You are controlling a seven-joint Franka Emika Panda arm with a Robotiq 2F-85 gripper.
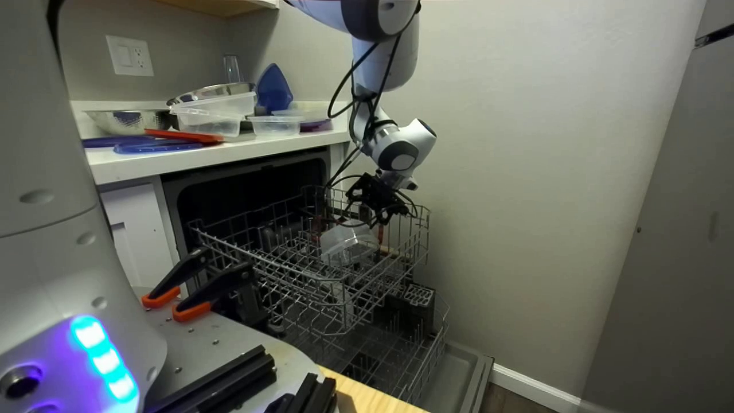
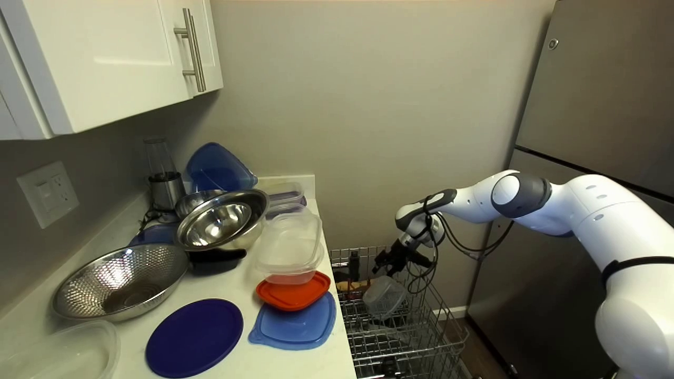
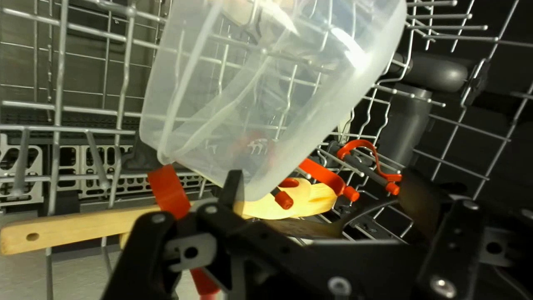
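A clear plastic container (image 3: 220,100) fills the upper middle of the wrist view, lying tilted over the upper dishwasher rack. My gripper appears open, its dark fingers (image 3: 233,192) wide apart along the bottom. The left finger is against or very close to the container's lower edge; whether they touch is unclear. Exterior view 1 has the container (image 1: 344,242) leaning right under the gripper (image 1: 382,212). From exterior view 2, the container (image 2: 384,296) also appears just below the gripper (image 2: 390,260).
The upper rack (image 1: 303,275) is pulled out, with a wooden utensil (image 3: 75,230) and red-handled tools (image 3: 325,176) near the gripper. On the counter (image 2: 265,353) sit bowls, lids and more containers. A wall bounds the rack's far side.
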